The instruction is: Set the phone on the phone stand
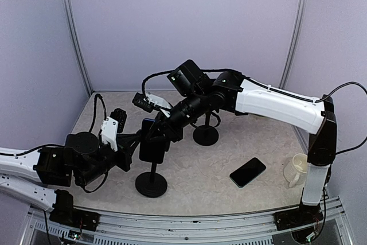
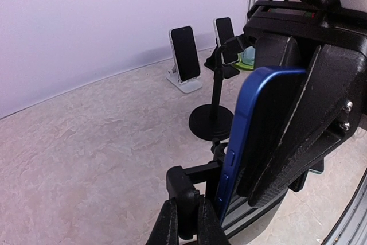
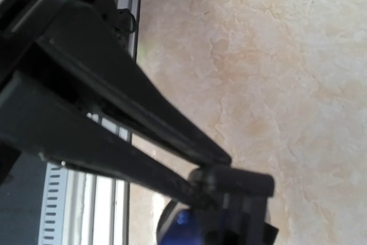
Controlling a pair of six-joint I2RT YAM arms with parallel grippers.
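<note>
A black phone stand with a round base point(image 1: 151, 184) stands near the table's front. A phone with a blue edge point(image 2: 243, 124) sits in its clamp head. My left gripper point(image 1: 137, 137) is shut on a black padded part of the stand point(image 2: 180, 190), beside the phone. My right gripper reaches over the head from the right; its fingers are closed on the phone, with the blue of the phone just below in the right wrist view. The exact contact is partly hidden.
A loose black phone point(image 1: 247, 172) and a white mug point(image 1: 295, 170) lie at the right. Another black stand point(image 1: 206, 135) is behind. In the left wrist view, two phones point(image 2: 184, 54) point(image 2: 226, 38) rest on small stands at the back. The back left is clear.
</note>
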